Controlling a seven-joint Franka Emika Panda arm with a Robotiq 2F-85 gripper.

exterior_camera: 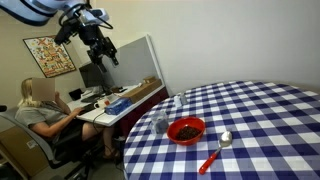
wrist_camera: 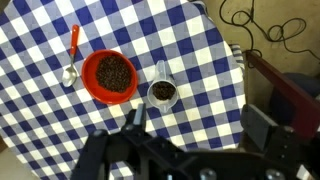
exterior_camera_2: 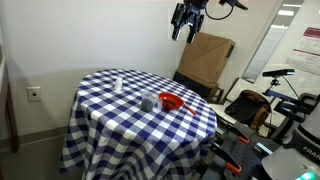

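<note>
On the checked tablecloth stands a red bowl (exterior_camera: 174,131) holding dark grains or beans. Beside it is a clear cup (exterior_camera: 160,124); from above, the cup (wrist_camera: 160,101) also shows dark contents at its bottom. A spoon (exterior_camera: 208,160) with a red handle lies on the cloth, on the other side of the bowl from the cup. High above the table's edge, well clear of all these things, hangs my gripper (exterior_camera: 113,42). In the wrist view the gripper points down with its fingers wide apart, open and empty.
A small white bottle (exterior_camera_2: 118,85) stands farther back on the cloth. Most of the checked table (exterior_camera: 255,110) is bare. Beyond the table's edge, a person (exterior_camera: 45,115) sits at a desk with a blue box (exterior_camera: 118,106).
</note>
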